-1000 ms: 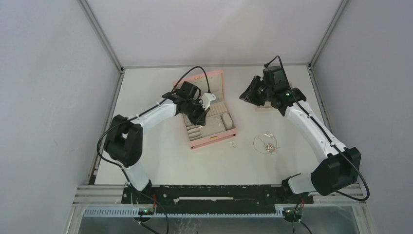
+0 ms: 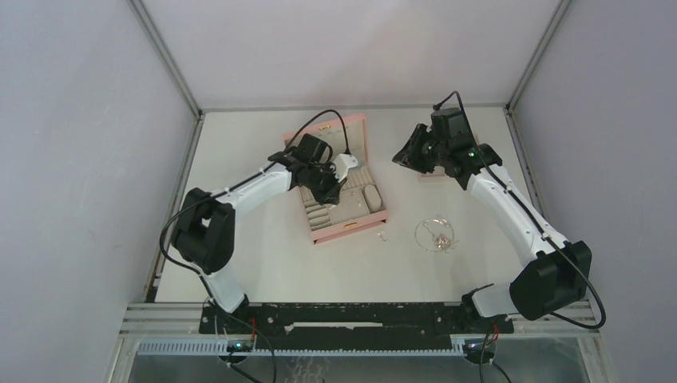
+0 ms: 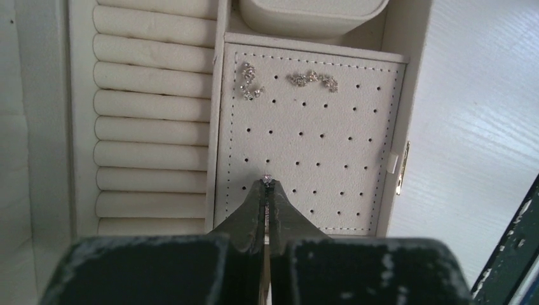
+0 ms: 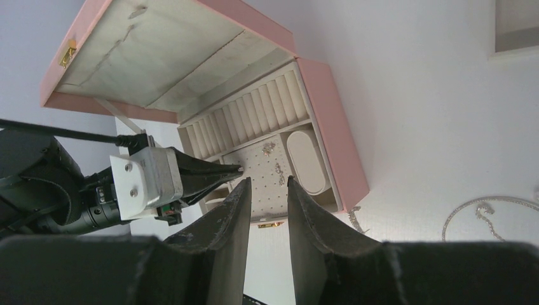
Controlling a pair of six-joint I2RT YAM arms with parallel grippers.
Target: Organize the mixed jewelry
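A pink jewelry box [image 2: 350,229] with a raised lid stands mid-table. On its perforated earring panel [image 3: 330,146] lie two sparkling dangling earrings, one at the upper left [image 3: 248,81] and one at the upper middle [image 3: 311,78]. My left gripper is shut over the panel's lower-left holes; a small glittering earring [image 3: 267,179] shows at its tips and between its fingers. Whether its post sits in a hole cannot be seen. To the right of the box, my right gripper hangs above the table, open, its fingers apart and empty.
Ring rolls [image 3: 152,130] and an oval cushion [image 4: 307,162] adjoin the panel. Loose jewelry [image 2: 382,236] lies at the box's front right corner, and a necklace pile [image 2: 441,241] farther right. A pale tray [image 4: 518,22] stands behind the right arm. The front table is clear.
My left gripper has shifted slightly to the right over the panel. The right arm, the box and the loose jewelry look unmoved.
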